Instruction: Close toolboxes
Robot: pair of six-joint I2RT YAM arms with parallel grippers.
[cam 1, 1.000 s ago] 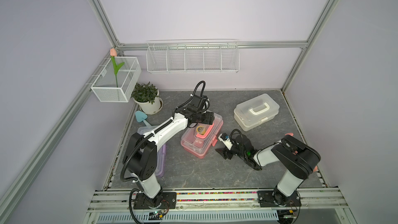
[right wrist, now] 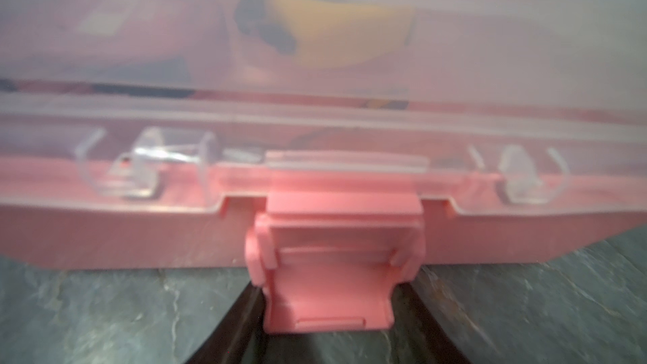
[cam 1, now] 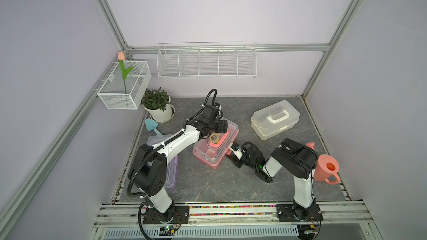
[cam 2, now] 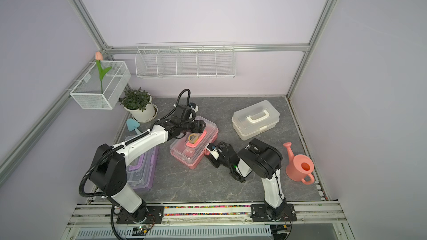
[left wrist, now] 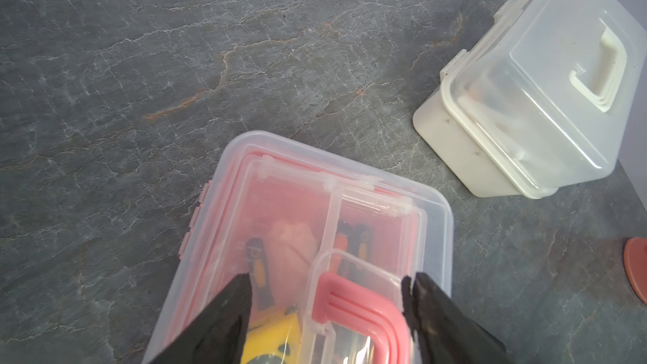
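Observation:
The pink toolbox (cam 2: 189,149) with clear lid sits mid-table. My left gripper hovers over it, part open, its fingers either side of the pink lid handle (left wrist: 360,303). On the toolbox's right side, my right gripper is shut on the pink latch (right wrist: 327,263), which hangs below the lid's edge. A white toolbox (cam 1: 269,124) with its lid down stands at the back right. The purple toolbox (cam 2: 149,171) is at the left, partly behind my left arm.
A potted plant (cam 1: 155,100) and blue trowel (cam 1: 151,124) are at the back left, a pink watering can (cam 2: 295,166) at the right. Wire baskets hang on the walls. The table's front middle is clear.
My right gripper has moved left onto the latch, and the pink toolbox has shifted slightly. My left gripper has moved slightly.

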